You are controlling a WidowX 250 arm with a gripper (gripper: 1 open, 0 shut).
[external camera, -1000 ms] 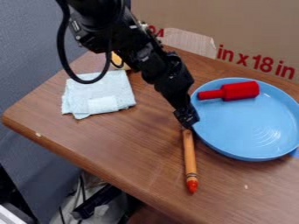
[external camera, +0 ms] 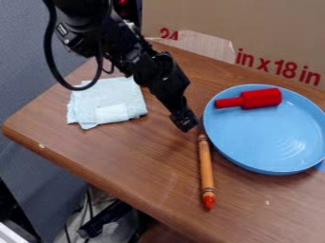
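Note:
My black gripper hangs over the table just left of a blue plate, above the upper end of an orange crayon with a red tip that lies lengthwise on the wood. Whether its fingers are open or shut is unclear. A red cylindrical object with a handle lies on the plate's upper part. A folded pale cloth lies to the left of the gripper.
The wooden table has clear room at the front left. A cardboard box stands along the back. The table's left edge borders a grey surface.
My gripper has moved slightly left, away from the plate's rim, and the arm above it has shifted left too. The objects on the table look unchanged.

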